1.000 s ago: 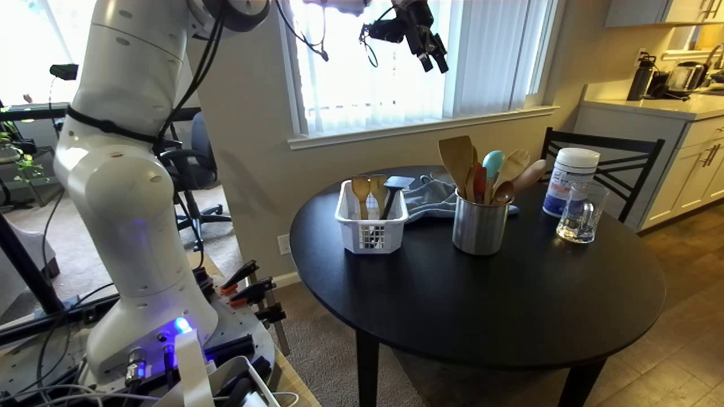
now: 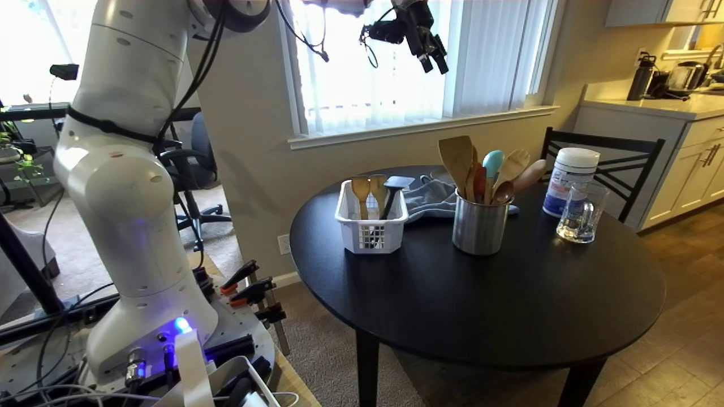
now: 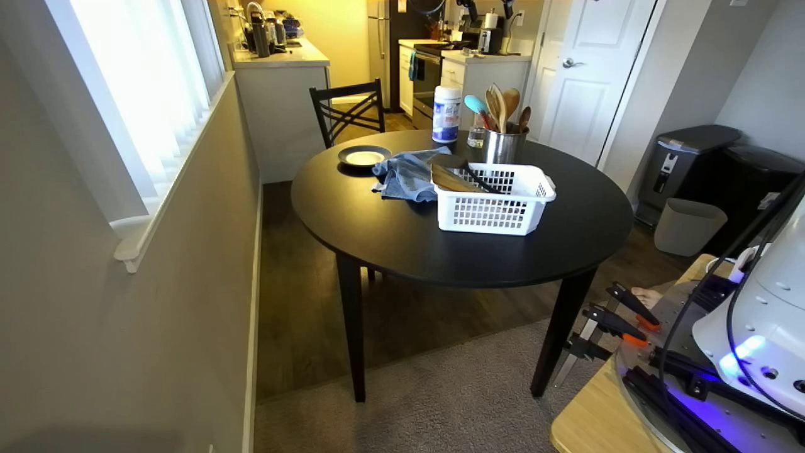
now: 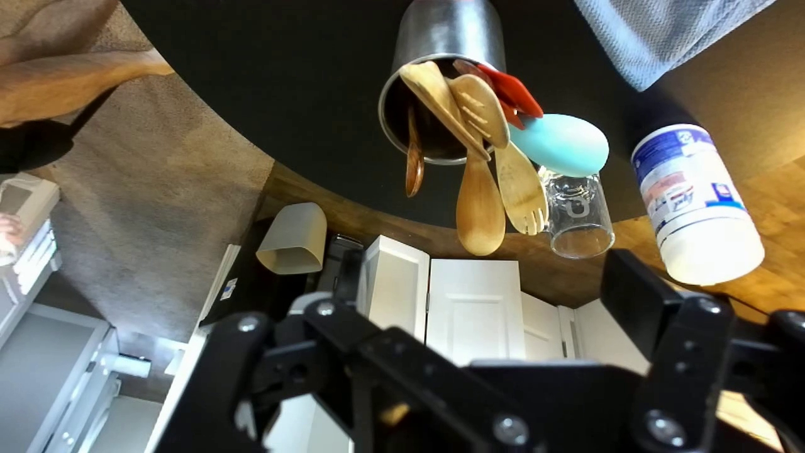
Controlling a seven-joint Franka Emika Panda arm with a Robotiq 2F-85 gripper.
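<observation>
High above the table, near the window, my gripper [image 2: 435, 68] hangs with its two fingers apart. In the wrist view the gripper is also seen open, with nothing held between its fingers. Below it on the table stands a steel canister [image 2: 479, 227] full of wooden utensils [image 4: 480, 200], a turquoise-headed utensil [image 4: 562, 145] and a red one [image 4: 514, 92]. To the canister's left in exterior view 1 sits a white basket [image 2: 371, 237] with two wooden utensils and a black-handled one leaning in it. Exterior view 2 shows just the gripper's fingertips, at its top edge.
A blue-grey towel [image 3: 411, 175] lies crumpled behind the basket, close to a plate [image 3: 364, 156]. A wipes tub [image 2: 570, 182] and a clear glass mug [image 2: 581, 216] stand at the right. The table's front [image 2: 488, 312] is bare. A black chair [image 2: 621, 166] stands behind.
</observation>
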